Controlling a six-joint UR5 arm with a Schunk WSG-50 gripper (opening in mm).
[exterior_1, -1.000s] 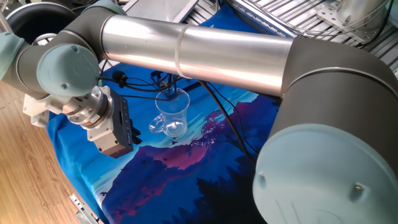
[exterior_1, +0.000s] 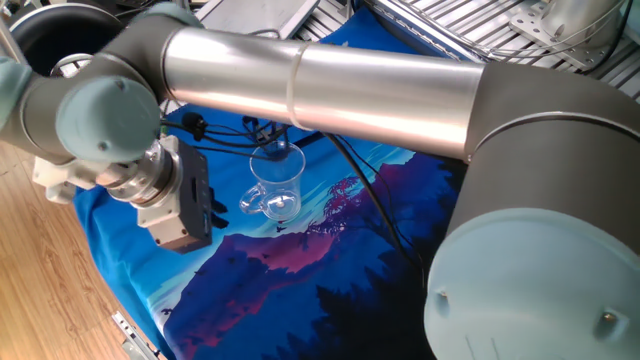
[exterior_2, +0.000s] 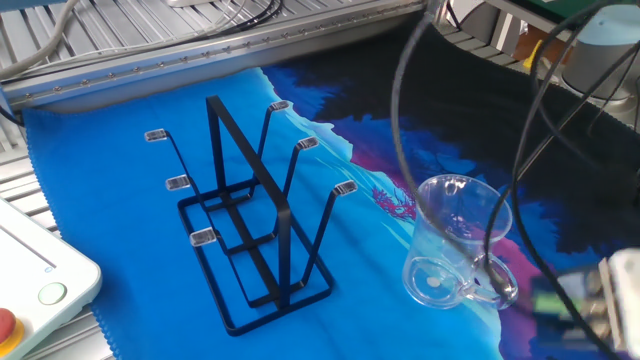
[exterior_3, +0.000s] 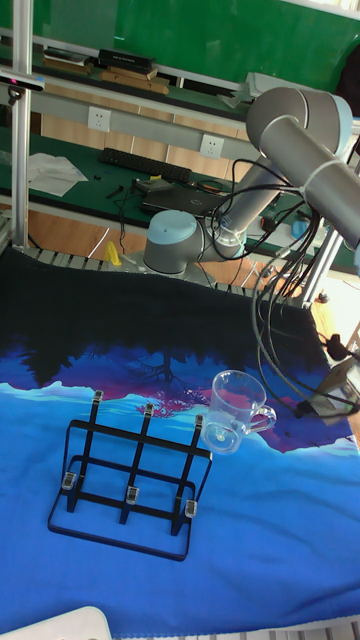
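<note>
A clear glass cup (exterior_1: 277, 182) with a handle stands upright on the printed cloth; the exterior view 2 shows the same cup (exterior_2: 450, 240) behind hanging cables. To its left in that view is a black wire rack (exterior_2: 255, 220) with clear-capped prongs, and nothing hangs on it. In exterior view 1 my gripper (exterior_1: 218, 208) is held sideways beside the cup, its dark fingertips pointing toward the handle with a gap between. Whether the fingers are apart is too small to make out. At the right edge of exterior view 3 the gripper body (exterior_3: 339, 386) is partly cut off.
Loose black cables (exterior_3: 272, 331) dangle from the arm near the cup. A white box with a red button (exterior_2: 35, 290) sits at the left edge of exterior view 2. Open blue cloth (exterior_3: 266, 544) lies in front of the rack and cup.
The arm's large near joint has shifted slightly right in exterior view 1, and the wrist joints have moved a little. The cup stays in place, with the gripper still beside it.
</note>
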